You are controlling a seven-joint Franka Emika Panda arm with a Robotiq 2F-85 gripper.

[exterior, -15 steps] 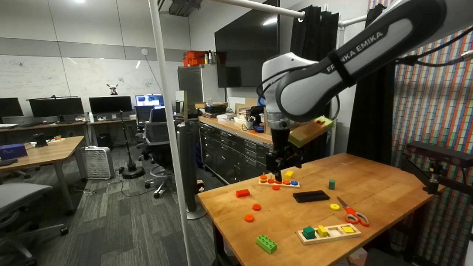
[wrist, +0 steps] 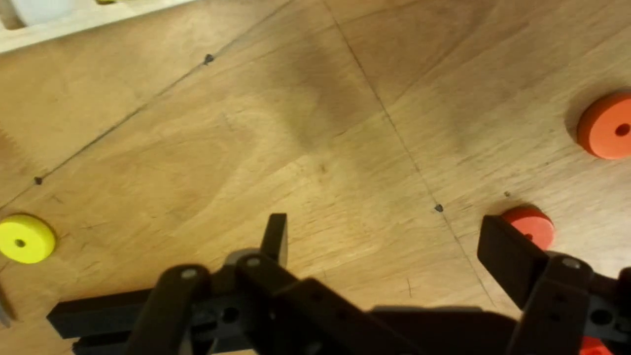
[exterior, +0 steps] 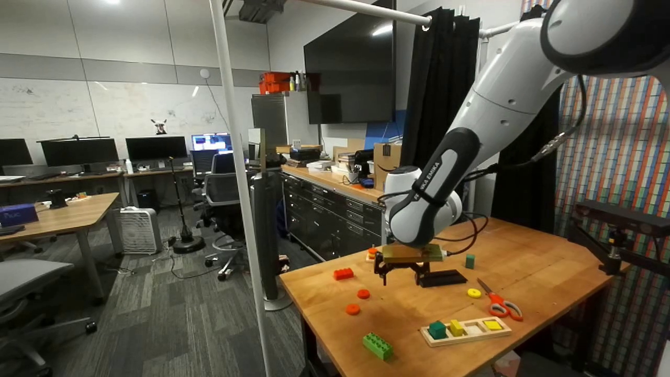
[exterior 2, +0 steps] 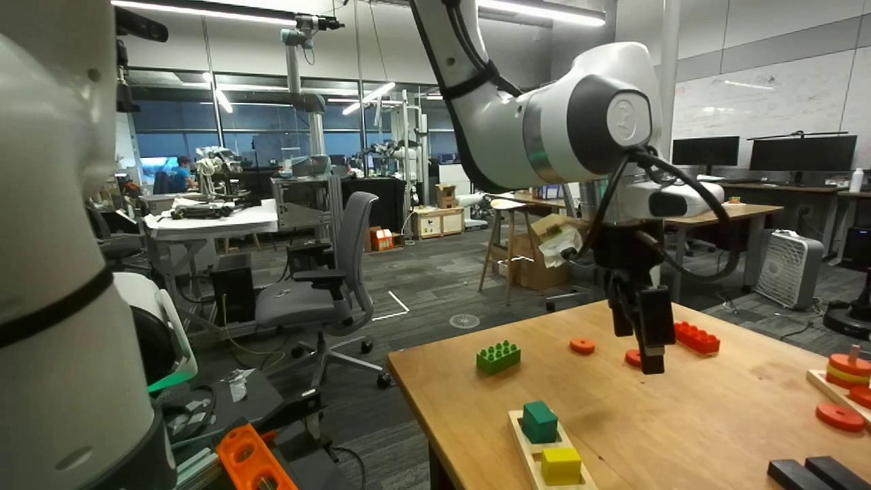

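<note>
My gripper stands open above the wooden table [exterior: 402,314], and only bare wood shows between its fingers. In the wrist view, a red ring [wrist: 535,228] is partly covered by the right finger [wrist: 511,257]. An orange ring [wrist: 609,127] lies farther right, and a yellow ring [wrist: 26,238] lies at the left. A shape board [exterior: 468,333] carries a green block [exterior: 437,330] and a yellow block [exterior: 456,327]. The peg board with stacked rings [exterior 2: 845,384] is at the right edge of exterior view 2, mostly hidden behind the gripper in exterior view 1.
Orange-handled scissors [exterior: 500,305] lie near the yellow ring. A black block [exterior: 443,278] rests behind the gripper. A red brick [exterior: 343,274] and a green brick [exterior: 377,345] sit toward the table's left edge. A small green block [exterior: 469,261] stands farther back.
My arm has come down and away from the peg board toward the near part of the table. The gripper now covers most of that board in exterior view 1. Table objects look unmoved.
</note>
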